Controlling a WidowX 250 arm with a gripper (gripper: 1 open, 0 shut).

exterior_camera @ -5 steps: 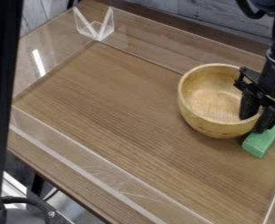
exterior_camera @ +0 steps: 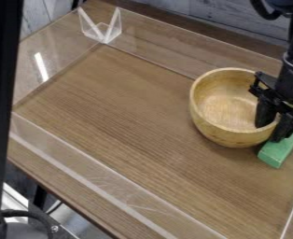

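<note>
A wooden bowl (exterior_camera: 216,117) sits upright on the right side of the table, partly behind the black gripper (exterior_camera: 269,116) that comes in from the right edge. The gripper's fingers are down at the bowl's right rim, shut on it as far as can be seen, though the tips are partly hidden. A green block (exterior_camera: 280,149) lies under and beside the fingers, to the lower right of the bowl.
The wooden table (exterior_camera: 112,112) is clear in the middle and left. A clear angular plastic piece (exterior_camera: 101,28) stands at the back left. A dark object (exterior_camera: 24,227) is at the lower left corner.
</note>
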